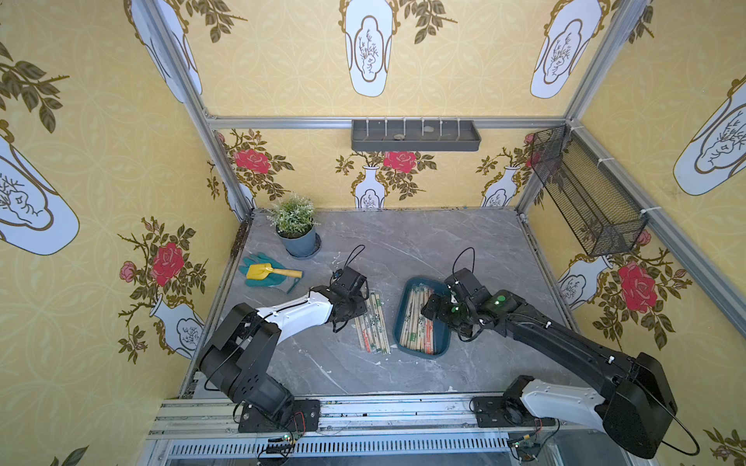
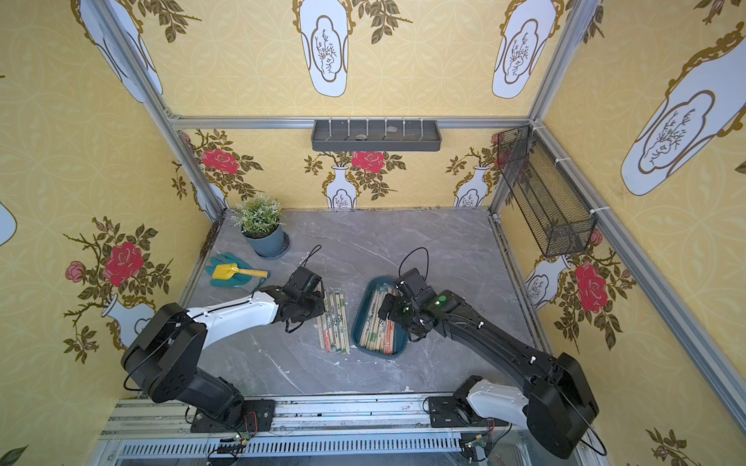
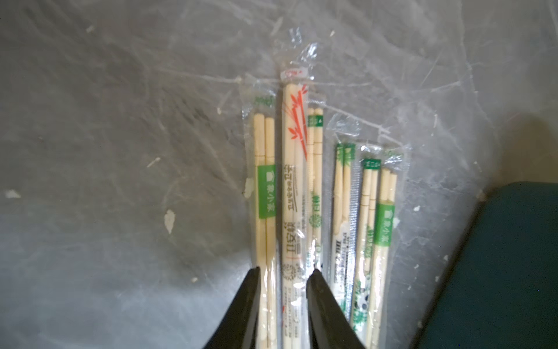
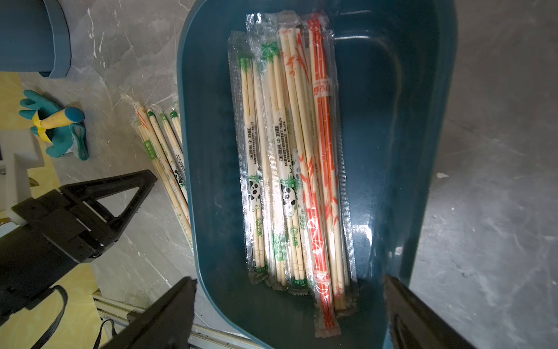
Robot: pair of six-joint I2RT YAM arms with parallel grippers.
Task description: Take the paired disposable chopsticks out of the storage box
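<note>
Several wrapped chopstick pairs (image 3: 266, 192) lie side by side on the grey table, left of the blue storage box (image 4: 433, 116). My left gripper is over this row, part open. Its fingertips stand either side of a pair with a red bamboo print (image 3: 293, 192); whether they touch it, I cannot tell. Inside the box, more wrapped pairs (image 4: 284, 163) lie lengthwise, including one with a red wrapper (image 4: 321, 87). Above the box is my right gripper, its blurred fingers wide apart and nothing held between them.
A potted plant (image 1: 295, 221) and a teal glove with a yellow trowel (image 1: 260, 271) occupy the back left. On the right wall hangs a wire basket (image 1: 590, 194), and a grey rack (image 1: 415, 136) is on the back wall. The table's back right is bare.
</note>
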